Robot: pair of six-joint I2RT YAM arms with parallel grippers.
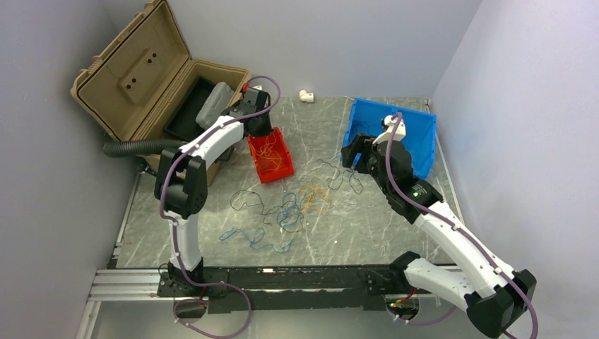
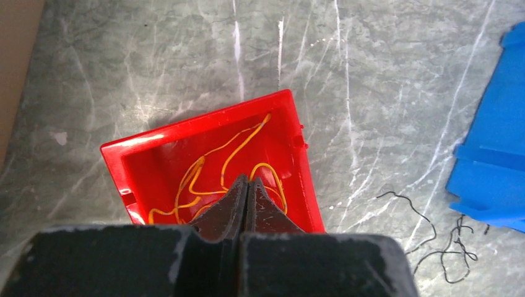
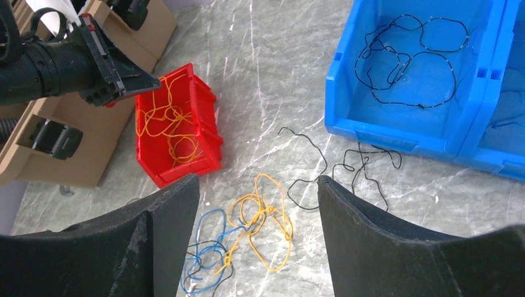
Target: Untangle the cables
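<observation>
My left gripper is shut over the red bin (image 2: 300, 167). A yellow cable (image 2: 199, 167) lies in that bin, one loop passing right by the fingertips; whether a strand is pinched there cannot be seen. On the table, another yellow cable (image 3: 285, 223) touches a blue cable tangled with a black one (image 1: 263, 209). A separate blue cable (image 1: 258, 240) lies nearer the front. Beside the blue bin (image 3: 402, 143) lies a loose black cable (image 3: 322, 158). My right gripper is open above the table, its fingers apart with nothing between them.
The blue bin has two compartments; a black cable (image 3: 455, 77) lies in one and a blue cable (image 3: 511, 124) in the other. An open tan case (image 1: 159, 102) stands at the back left. A white fitting (image 1: 306, 97) sits at the back edge. Table front right is clear.
</observation>
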